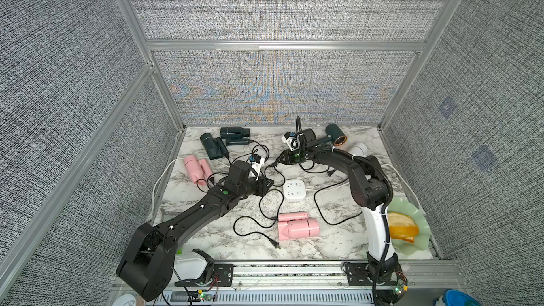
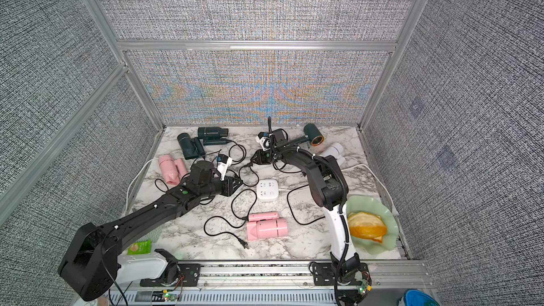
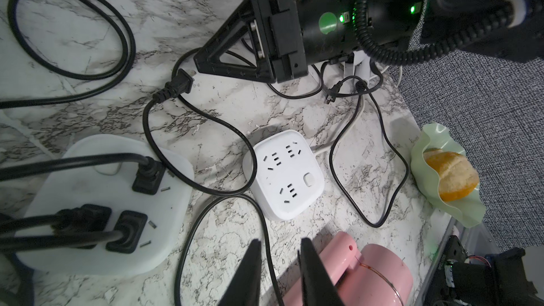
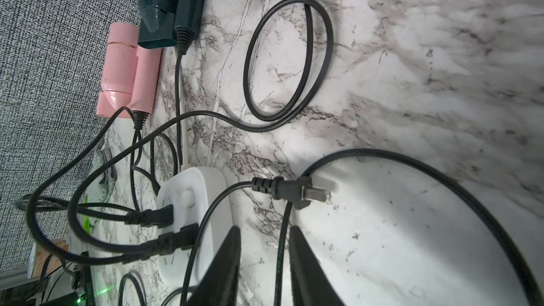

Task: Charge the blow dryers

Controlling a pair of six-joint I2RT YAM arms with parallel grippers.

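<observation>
My left gripper is open and empty above the table beside the white power strips; the nearer strip [image 3: 62, 192] has several plugs in it, the other [image 3: 283, 164] none. My right gripper is open, fingers empty, just short of a loose black plug [image 4: 286, 191] lying on a cord beside the plugged strip. Pink dryers lie at left [image 1: 192, 167] and front [image 1: 300, 228]; dark green dryers [image 1: 208, 146] lie at back left, another [image 1: 334, 133] at back right.
A green bowl [image 1: 422, 232] with orange-yellow contents sits at front right. A white item [image 1: 358, 148] lies partly hidden behind the right arm. Looped cords cover much of the middle of the table [image 1: 345, 238].
</observation>
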